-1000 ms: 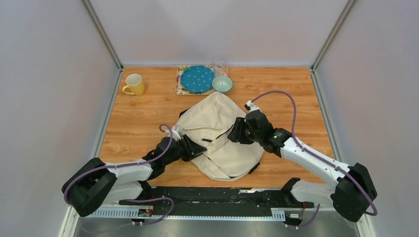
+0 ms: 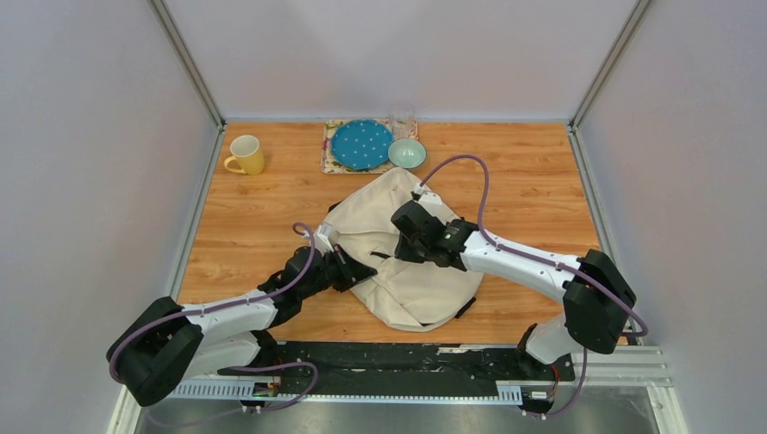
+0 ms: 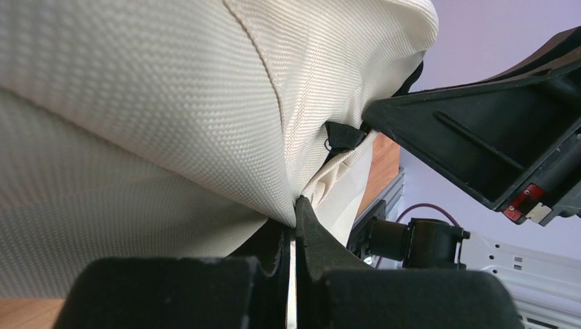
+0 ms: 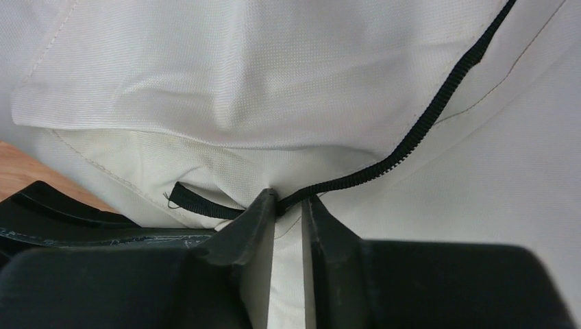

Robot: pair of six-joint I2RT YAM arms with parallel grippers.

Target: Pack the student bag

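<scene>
A cream cloth bag (image 2: 425,294) lies crumpled in the middle of the table. My left gripper (image 2: 360,269) is at its left part; in the left wrist view its fingers (image 3: 322,260) are shut on a fold of the cream fabric. My right gripper (image 2: 403,250) is over the bag's middle. In the right wrist view a black zipper strip (image 4: 363,175) runs across the fabric and passes at the fingertips, which stand slightly apart; whether they grip the strip is unclear.
A yellow mug (image 2: 250,155) stands at the back left. A floral tray (image 2: 331,166) at the back holds a blue dotted plate (image 2: 360,141), a green bowl (image 2: 407,154) and a clear glass (image 2: 401,117). The table's right side is clear.
My right gripper has moved left across the bag, with its arm swinging along. The left gripper has stayed at about the same place on the bag.
</scene>
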